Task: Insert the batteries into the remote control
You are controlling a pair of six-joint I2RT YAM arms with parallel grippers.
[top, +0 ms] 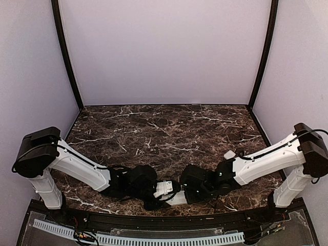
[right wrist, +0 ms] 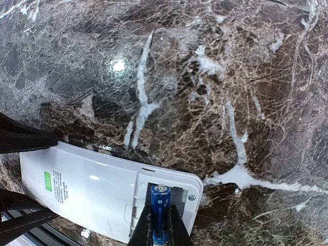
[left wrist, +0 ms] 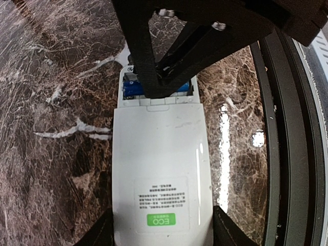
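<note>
A white remote control (left wrist: 160, 154) with an ECO label lies on the marble table, my left gripper shut on its body. Its battery compartment is at the far end, with a blue battery (right wrist: 160, 210) in it. My right gripper is over that compartment, its fingertips around the battery; whether they grip it or only touch it is unclear. In the top view both grippers meet at the front centre, and the black wrists hide much of the remote.
A small white object (top: 229, 155) lies behind the right arm. The table's front edge and metal rail (left wrist: 282, 154) run close beside the remote. The back half of the table is clear.
</note>
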